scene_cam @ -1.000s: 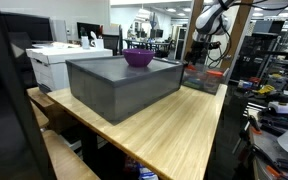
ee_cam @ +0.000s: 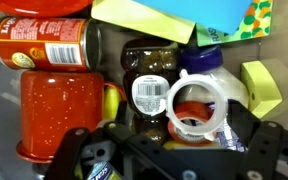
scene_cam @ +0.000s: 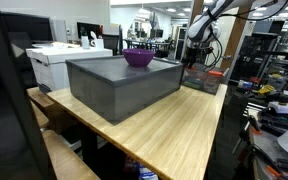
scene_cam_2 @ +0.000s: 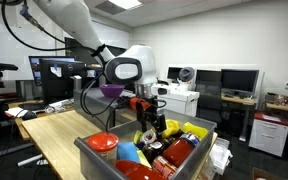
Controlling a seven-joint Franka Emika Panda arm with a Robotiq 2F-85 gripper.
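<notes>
My gripper stands open over a crowded grey bin [scene_cam_2: 203, 150], nothing gripped between its fingers. In the wrist view a white ring, like a tape roll [ee_cam: 175, 96], lies below the gap between the fingers. Beneath and beside it are a dark bottle with a barcode label [ee_cam: 149, 95] and a white bottle [ee_cam: 222, 75]. A red can [ee_cam: 46, 42] and a red mug [ee_cam: 59, 110] lie to the left. In the second exterior view the gripper [scene_cam_2: 156, 122] hangs low among the bin's contents; its fingertips are hard to make out.
Beside the bin, the wooden table [scene_cam: 149, 130] has a wide bare stretch. A grey box [scene_cam: 124, 98] stands on it with a purple bowl [scene_cam: 138, 58] on top. Blue and yellow items [ee_cam: 219, 12] crowd the wrist view's upper edge.
The arm over the far bin has shifted slightly to the left and down in the first exterior view. The bowl, the grey box and the table look unchanged.
</notes>
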